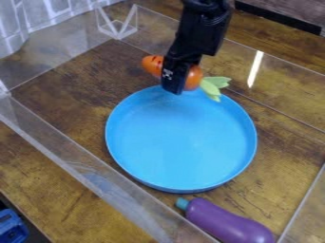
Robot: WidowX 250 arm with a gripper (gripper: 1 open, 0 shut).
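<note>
An orange toy carrot (192, 78) with pale green leaves (214, 87) hangs at the far edge of a round blue plate (181, 142). My dark gripper (174, 74) is shut on the carrot, its fingers coming down from above and partly covering it.
A purple toy eggplant (225, 220) lies to the front right of the plate on the wooden surface (76, 81). Clear walls run along the left and right. A blue object (9, 228) sits at the lower left corner.
</note>
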